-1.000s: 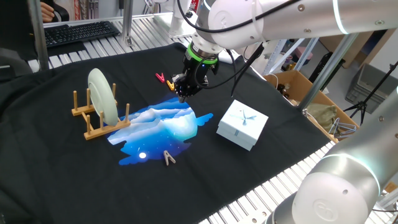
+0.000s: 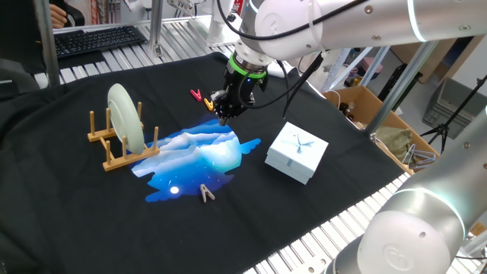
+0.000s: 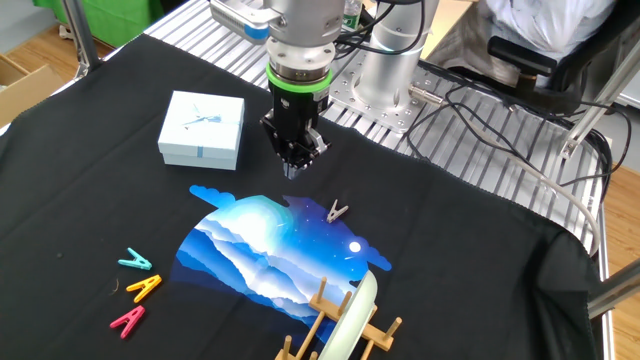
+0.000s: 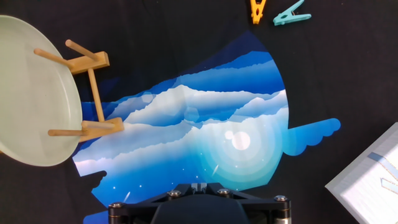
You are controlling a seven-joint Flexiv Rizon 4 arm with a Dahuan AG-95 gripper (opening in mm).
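My gripper (image 2: 223,120) hangs above the far edge of the blue mountain-print mat. Seen from the wrist, its fingertips (image 4: 194,186) meet at the bottom centre, shut with nothing visible between them. A pale green plate (image 2: 125,118) stands upright in a wooden rack (image 2: 119,161) on the mat's left edge. To the right sits a closed white box (image 2: 297,148) with a light blue bow. Yellow (image 3: 144,288), teal (image 3: 135,260) and red (image 3: 127,320) clips lie on the black cloth; a greyish clip (image 3: 336,211) rests on the mat (image 3: 250,235).
Black cloth (image 2: 68,221) covers the table, with wide bare areas in front and at the left. The table's slatted metal edge (image 2: 304,255) shows beyond it. A keyboard (image 2: 99,39) lies at the back left, and a cardboard box (image 2: 388,125) stands off the right side.
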